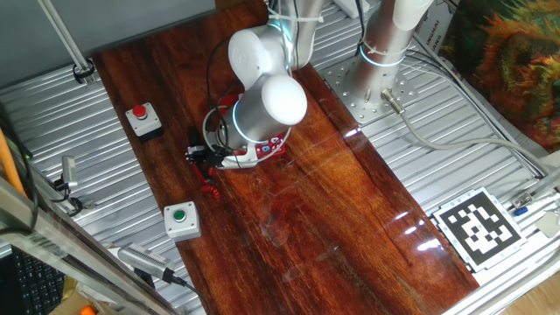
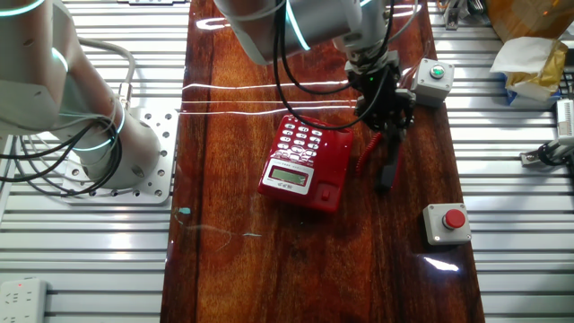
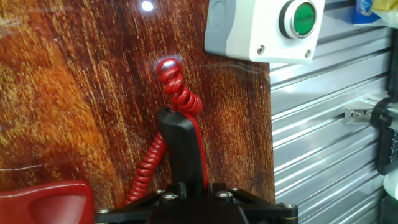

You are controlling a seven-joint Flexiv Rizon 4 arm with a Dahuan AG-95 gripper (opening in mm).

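The red phone base (image 2: 309, 161), with white keys and a small display, sits on the wooden table; in exterior view 1 the arm covers much of it. Beside it is the handset (image 2: 389, 163), black on one face with red along its edge. A coiled red cord (image 3: 180, 93) runs near the handset's end. My gripper has its fingers close against both sides of the handset and looks shut on it. From above, the gripper (image 1: 194, 156) is beside the phone, near the table's left side. Whether the handset touches the table is unclear.
A box with a green button (image 1: 181, 219) stands near the gripper at the table edge. Another box with a red button (image 1: 141, 119) stands farther along that edge. The table's (image 1: 332, 227) right and lower areas are clear. A marker board (image 1: 479, 230) lies off the table.
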